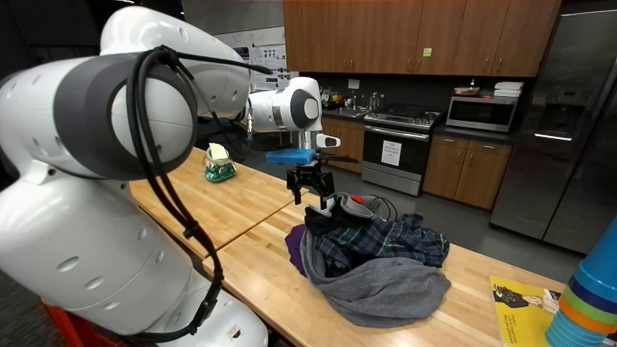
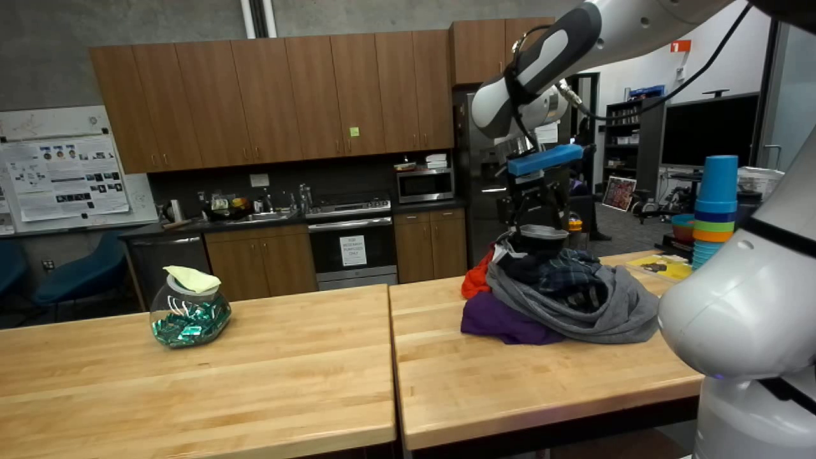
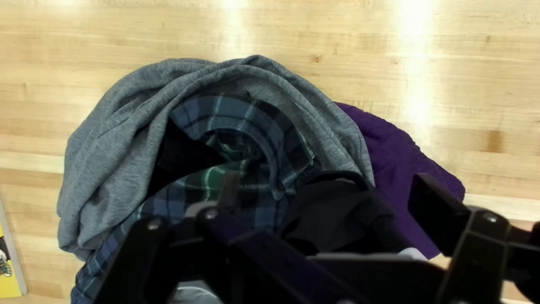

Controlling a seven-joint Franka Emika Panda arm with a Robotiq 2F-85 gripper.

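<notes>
A heap of clothes lies on the wooden table: a grey garment (image 1: 387, 289), a dark plaid shirt (image 1: 382, 237), a purple cloth (image 2: 505, 320), a black garment (image 3: 339, 210) and a red piece (image 2: 478, 275). Over the far side of the heap hangs my gripper (image 1: 310, 199), pointing down, its fingers spread wide. From the wrist, the two fingertips (image 3: 435, 213) stand well apart above the black garment and the plaid shirt. No cloth shows pinched between them. Whether a fingertip brushes the top of the heap, I cannot tell.
On the other table section stands a round jar (image 2: 191, 310) with green wrapped contents and a yellow paper on top. A yellow book (image 1: 520, 315) and a stack of blue and coloured cups (image 1: 584, 300) sit at the table's other end. Bare wood (image 2: 474, 382) lies in front of the heap.
</notes>
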